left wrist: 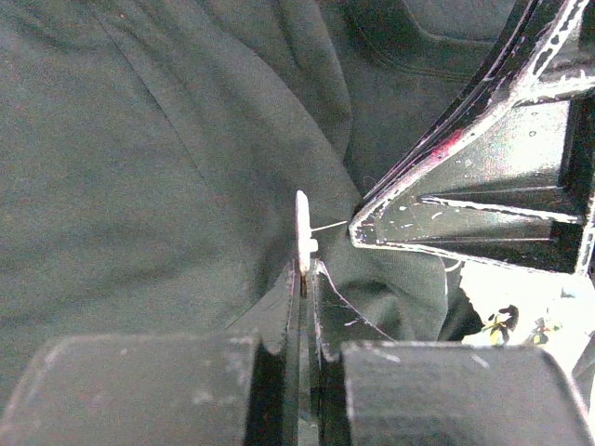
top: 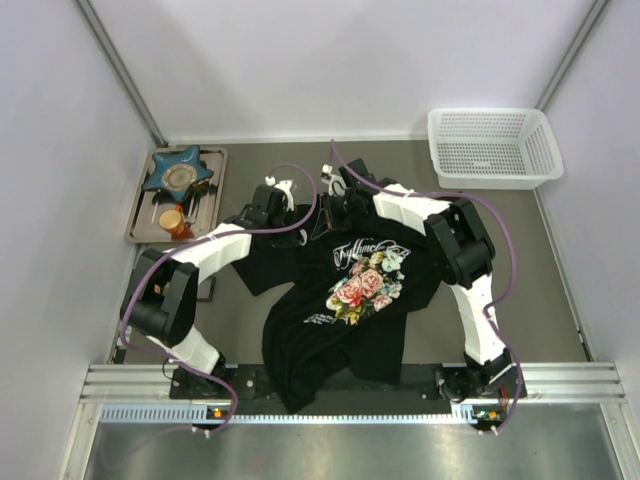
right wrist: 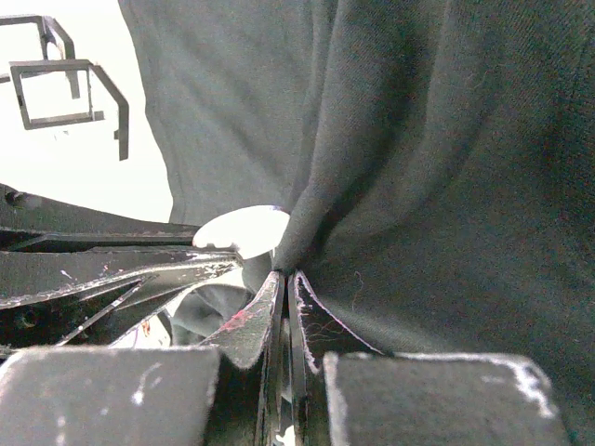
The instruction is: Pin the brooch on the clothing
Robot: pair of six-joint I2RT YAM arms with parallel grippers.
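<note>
Black clothing with a floral print (top: 365,290) is spread on the table, both grippers over its upper part. In the left wrist view a thin white brooch (left wrist: 303,223) stands edge-on at the tips of my left gripper, its pin pointing right toward the other gripper. In the right wrist view the brooch's white face (right wrist: 242,229) sits beside a fold of dark fabric at the tips of my right gripper, which is shut on that fabric. Whether the pin passes through the cloth cannot be told.
A metal tray (top: 142,220) with a blue star dish (top: 160,175) and an orange cup (top: 174,223) is at the back left. An empty white basket (top: 495,150) stands at the back right. Bare table shows around the clothing's edges.
</note>
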